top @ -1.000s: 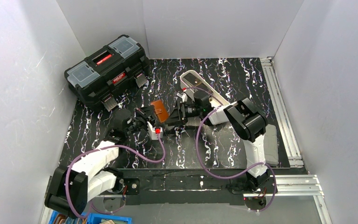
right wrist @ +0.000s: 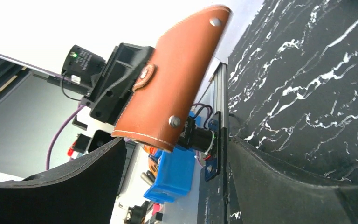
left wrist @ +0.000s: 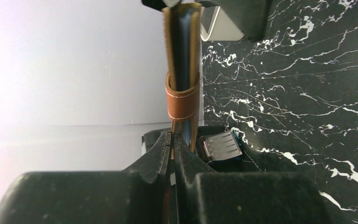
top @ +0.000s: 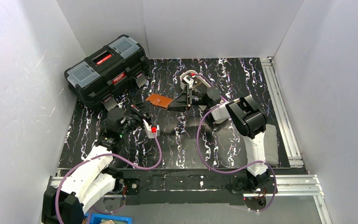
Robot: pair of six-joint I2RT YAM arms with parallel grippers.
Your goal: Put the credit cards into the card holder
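Note:
The orange-brown leather card holder point(top: 159, 100) is in the air between the arms. My left gripper is shut on one end of it, and its strap point(left wrist: 182, 103) faces away from the fingertips. In the left wrist view the holder shows edge-on, its long side pointing up toward the right arm. My right gripper stands open, the holder's free end point(right wrist: 144, 138) just beyond its fingers and touching neither. From above, the right gripper sits close to that free end. I can make out no credit cards in any view.
A pale tray point(top: 183, 75) lies under and behind the right arm, mostly covered. A large black toolbox point(top: 107, 70) fills the back left. A grey flat object point(top: 271, 144) rests at the right edge. The marble-patterned tabletop point(top: 182, 149) is clear in front.
The holder has swung from slanting forward to pointing more toward the right arm.

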